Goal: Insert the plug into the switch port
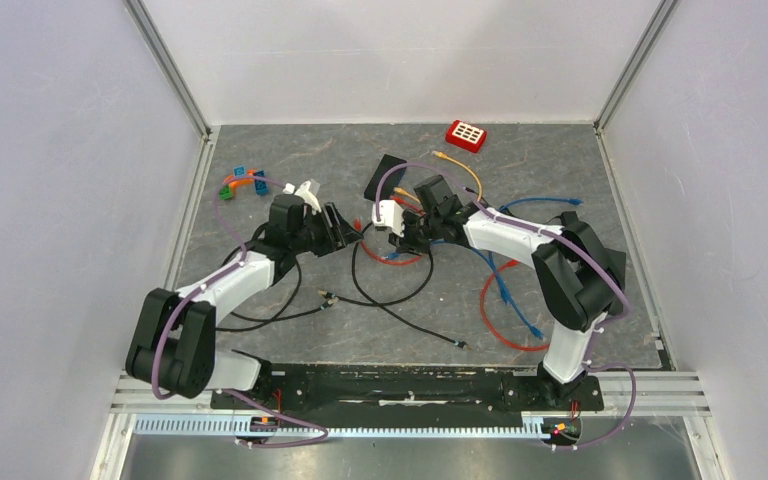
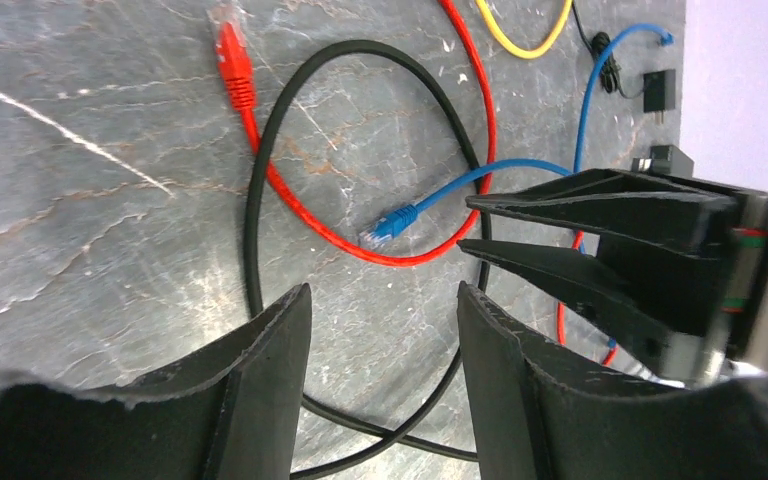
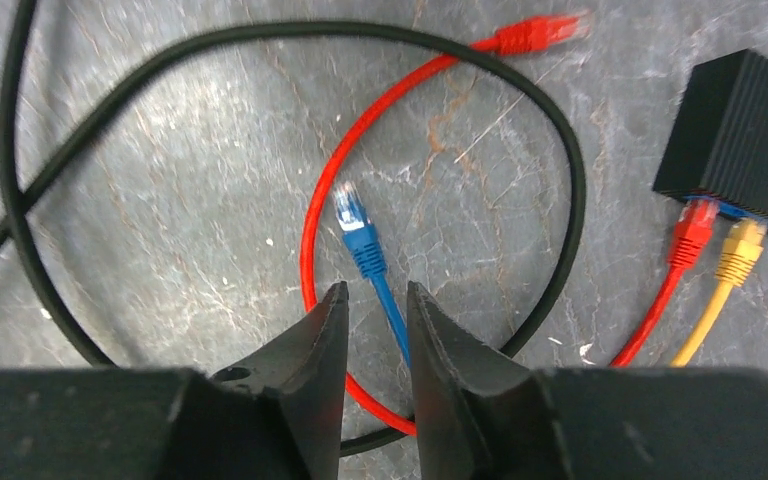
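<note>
A blue plug [image 3: 362, 240] with a clear tip lies on the grey table, its cable running back toward my right gripper. That gripper is part open above the table, and the blue cable passes beneath the gap between its fingers. Seen from the left wrist, the right fingertips [image 2: 500, 204] are just behind the blue plug [image 2: 392, 222]. My left gripper stands open and empty, left of the right one. A loose red plug [image 2: 235, 65] lies farther off. The black switch [image 3: 740, 140] has a red plug [image 3: 693, 232] and a yellow plug [image 3: 743, 245] at its port side.
A black cable [image 3: 575, 180] loops around the blue plug, and a red cable [image 3: 312, 230] curves beside it. Toy blocks [image 1: 245, 182] sit at the back left and a red box [image 1: 466, 136] at the back. More cables cover the right side.
</note>
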